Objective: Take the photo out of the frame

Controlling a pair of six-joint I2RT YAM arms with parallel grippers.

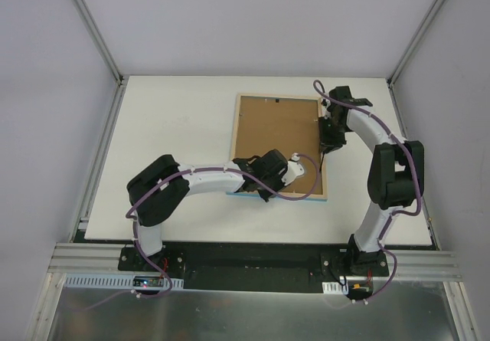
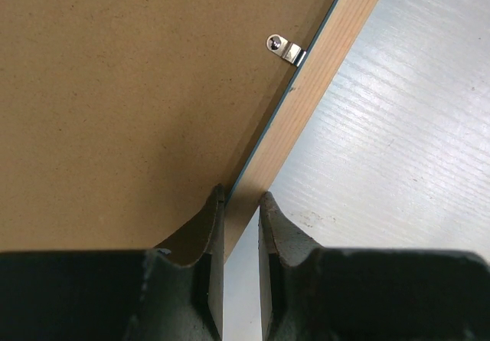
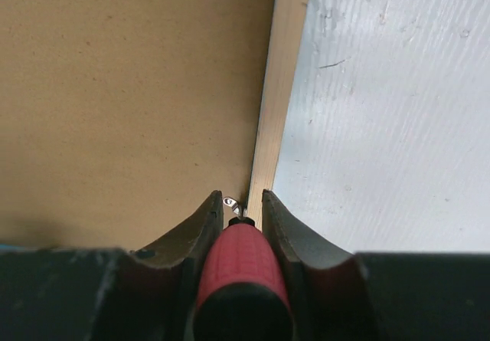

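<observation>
The wooden photo frame (image 1: 234, 130) lies face down, its brown backing board (image 1: 268, 130) still inside. My left gripper is shut on the frame's wooden edge; in the top view, that left gripper (image 1: 266, 197) is at the near side. A metal clip (image 2: 285, 49) fixed to the board reaches the rim ahead of it. My right gripper is shut on a red-handled screwdriver (image 3: 243, 264), over the frame's right side. Past the screwdriver shows another clip (image 3: 230, 202) at the rim; whether the tip touches it is hidden.
The white table (image 1: 176, 119) is clear to the left of the frame and in front of it. A narrower free strip runs along the right side. Purple cables hang along both arms, one looping over the frame's near right part.
</observation>
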